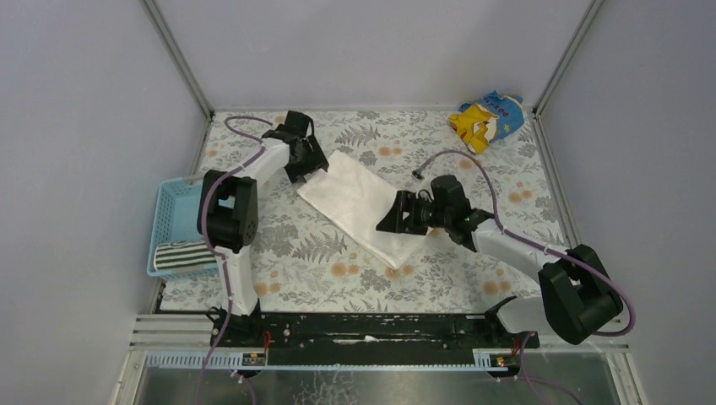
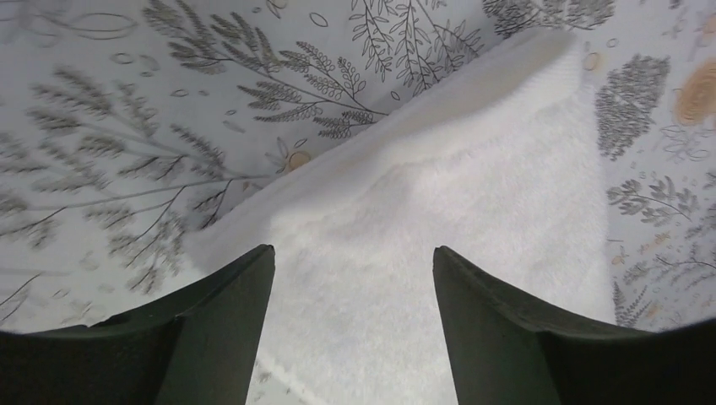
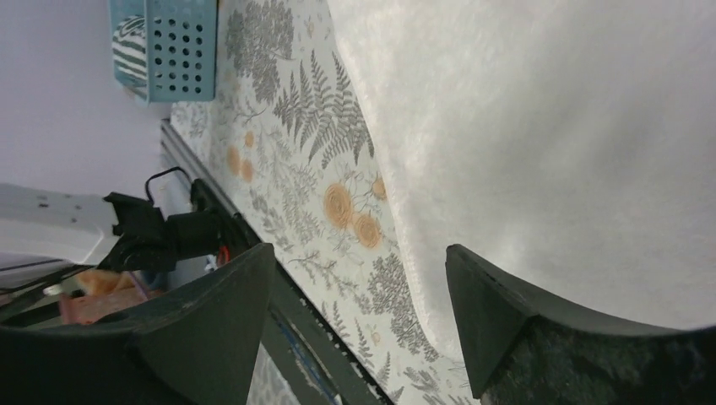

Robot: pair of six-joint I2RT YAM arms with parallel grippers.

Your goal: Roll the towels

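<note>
A white towel [image 1: 363,207] lies flat and slanted on the patterned table, its left end farther back than its right. At the left end my left gripper [image 1: 309,167] is open above the corner. Its fingers [image 2: 241,291] stand apart in the left wrist view, and the towel [image 2: 422,228] spreads beneath with a soft raised fold along one edge. Over the towel's right part hangs my right gripper [image 1: 400,214], open too. In the right wrist view its fingers [image 3: 494,308] are apart with nothing between them, the towel [image 3: 549,169] filling the right side.
A blue basket [image 1: 160,224] stands at the left edge with a striped rolled cloth [image 1: 181,255] in it. A yellow and blue bag [image 1: 488,120] lies at the back right. Bare table surrounds the towel at the back and front.
</note>
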